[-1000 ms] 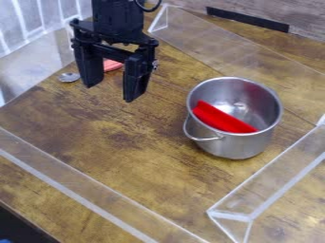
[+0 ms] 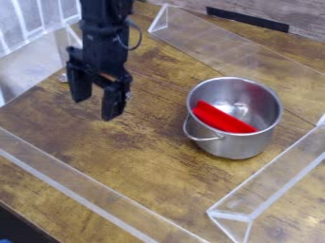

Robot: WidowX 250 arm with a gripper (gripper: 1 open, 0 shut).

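My black gripper (image 2: 98, 99) hangs over the left-middle of the wooden table, its fingers open and apart, with nothing visible between them. To its right stands a steel pot (image 2: 233, 140) with a side handle, holding a long red object (image 2: 222, 117).
A small silvery object at the upper left is partly hidden behind the arm. Clear plastic walls edge the table (image 2: 133, 180) at left, top and lower right. The middle and lower table is bare.
My gripper has moved left and away from the camera, looking smaller now. The pot and its red object have not moved.
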